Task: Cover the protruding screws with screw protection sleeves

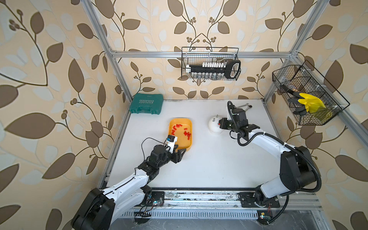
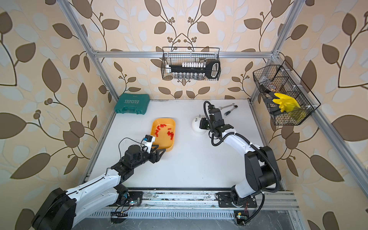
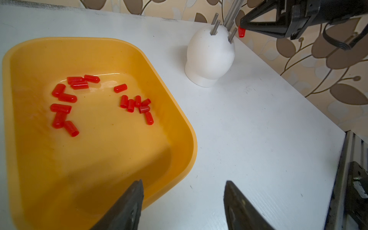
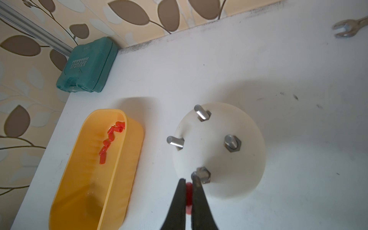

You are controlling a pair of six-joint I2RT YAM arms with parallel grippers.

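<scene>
My right gripper is shut on a red sleeve, held close to the nearest screw on the white dome; whether they touch I cannot tell. The other screws in the right wrist view show bare metal. My left gripper stands open and empty at the near edge of the orange tray, which holds several loose red sleeves.
A green case lies at the back left and wrenches at the back right. Wire baskets hang on the frame. The front centre of the table is clear.
</scene>
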